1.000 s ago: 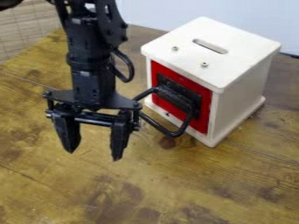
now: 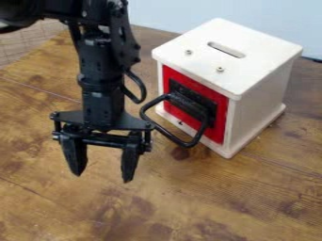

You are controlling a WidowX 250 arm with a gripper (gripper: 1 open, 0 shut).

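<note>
My black gripper (image 2: 104, 162) hangs over the wooden table at the left, its fingers pointing down and spread apart with nothing between them. To its right stands a white wooden box (image 2: 259, 85) with a slot and two screws on top. Its front has a red panel (image 2: 217, 125) with a dark plate and a black looped handle (image 2: 189, 141) that sticks out toward my arm, to the right of my fingers.
The wooden table (image 2: 151, 202) is clear in front and at the lower right. A pale wall lies behind the box, and a woven mat (image 2: 25, 40) shows at the top left.
My arm and gripper have shifted very slightly; the fingers stay apart. The box and its handle look unmoved.
</note>
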